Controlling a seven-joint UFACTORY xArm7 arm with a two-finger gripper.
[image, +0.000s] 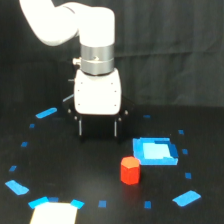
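A small red block (130, 171) stands on the dark table, right of the middle. Just behind it and to its right is a shallow blue tray (172, 160) with a pale, whitish middle. My gripper (98, 127) hangs at the end of the white arm, behind and to the left of the red block. Its two dark fingers are spread apart, and I make out nothing between them. The fingertips are hard to see against the black background.
A cream-coloured object (53, 213), cut off by the bottom edge, lies at the front left with blue pieces beside it. A light blue strip (186, 198) lies at the front right. Small blue marks dot the table. The middle left has light blue strips on it.
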